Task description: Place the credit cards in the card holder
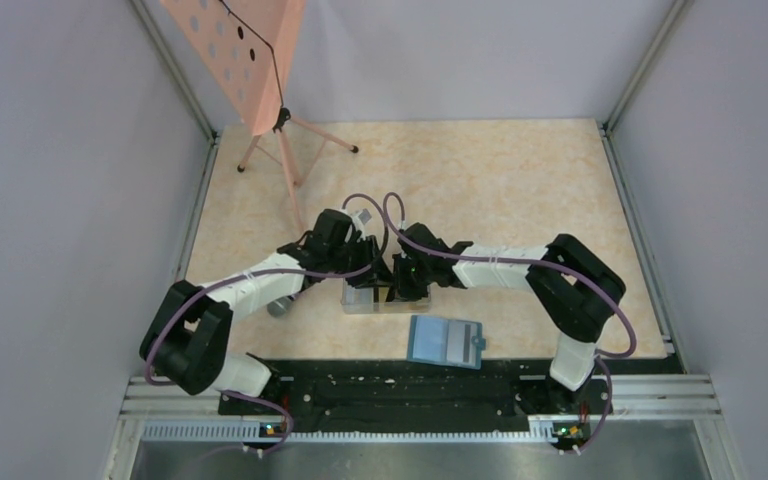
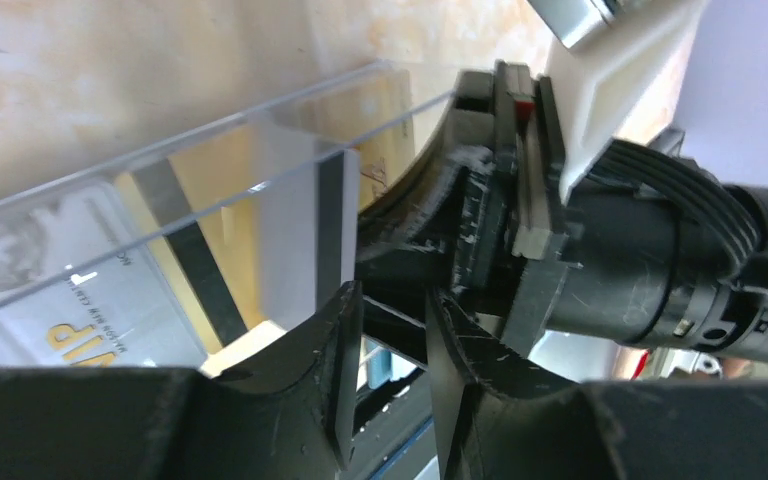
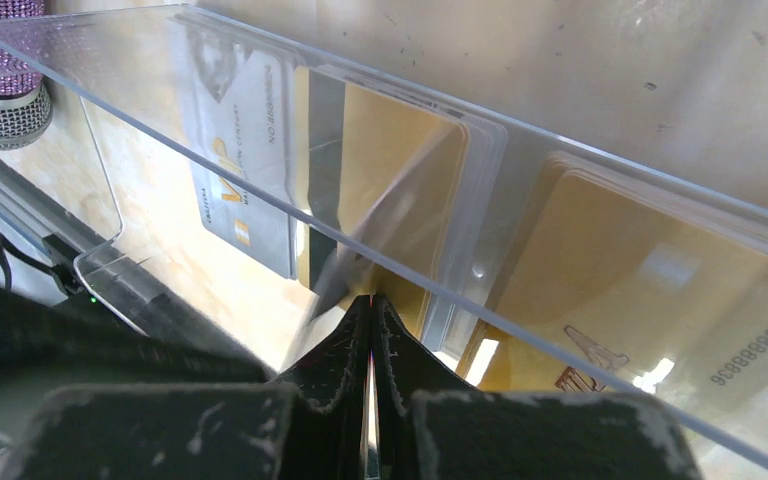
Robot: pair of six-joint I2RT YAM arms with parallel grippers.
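A long clear box point(image 1: 350, 307) holds several cards. In the right wrist view these include a silver card point(image 3: 250, 150), a gold card point(image 3: 380, 150) with a dark stripe, and more gold cards point(image 3: 650, 290) at the right. In the left wrist view a grey-backed card point(image 2: 285, 230) with a dark stripe stands tilted in the box. My left gripper is open just beside it, its gap empty. My right gripper is shut at the box, close to a blurred card edge; whether it pinches that edge is unclear.
A flat blue case point(image 1: 445, 342) lies in front of the box. Near the left arm lies a microphone point(image 1: 280, 306), its studded purple handle point(image 3: 0, 50) showing in the right wrist view. A pink stand point(image 1: 290, 150) is at the back left. Both grippers crowd together over the box.
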